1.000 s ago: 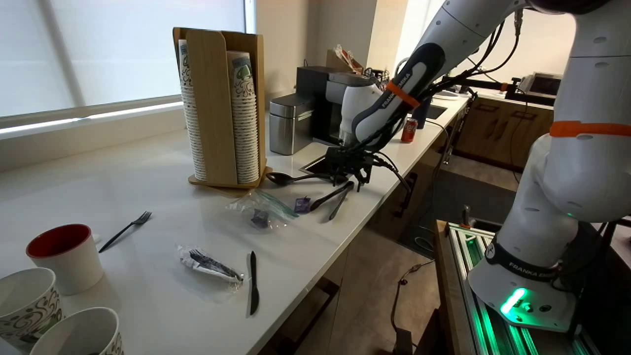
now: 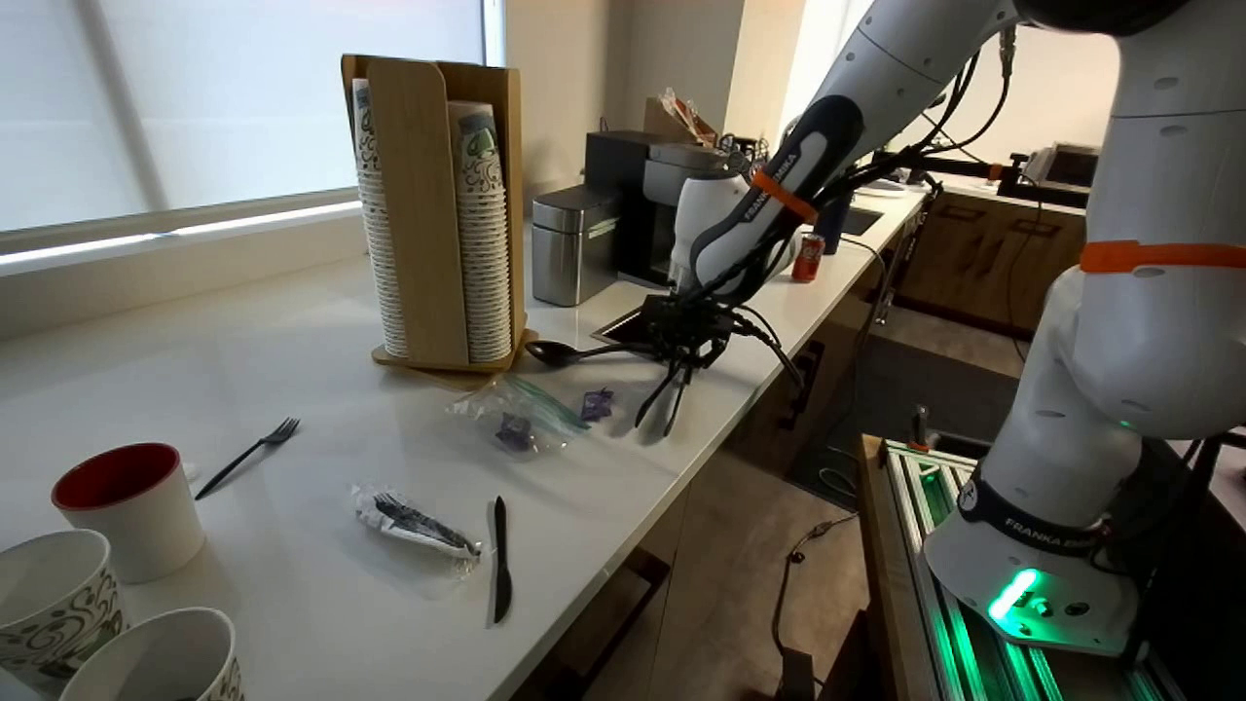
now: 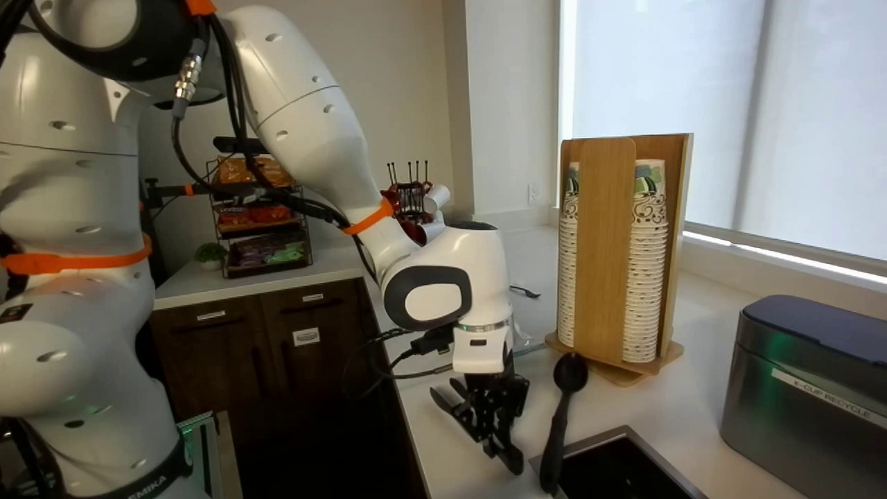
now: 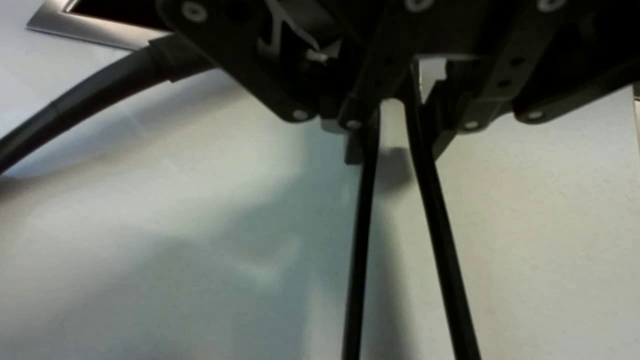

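My gripper [image 2: 686, 346] is low over the counter, shut on black tongs [image 2: 677, 404]. In the wrist view the two thin arms of the tongs [image 4: 442, 222] run down from between the fingers, spread slightly apart. One end of the tongs [image 3: 442, 400] juts toward the counter's front edge in exterior view 2. Just beside the gripper lies a large black spoon [image 3: 569, 374], its handle reaching to the metal-rimmed opening [image 3: 624, 432]. Whether the tongs touch the counter is hard to tell.
A wooden cup dispenser [image 2: 421, 210] stands behind the spoon. Close by are a purple packet [image 2: 597, 405] and a clear bag [image 2: 514, 423]. Farther off lie a black knife [image 2: 501, 561], a wrapped utensil [image 2: 415, 522] and a fork [image 2: 247, 456]. The counter's front edge is near the gripper.
The tongs, previously lying spread on the counter under the gripper, are now between its fingers, with their arms closer together and turned. The gripper has shifted slightly left in exterior view 1.
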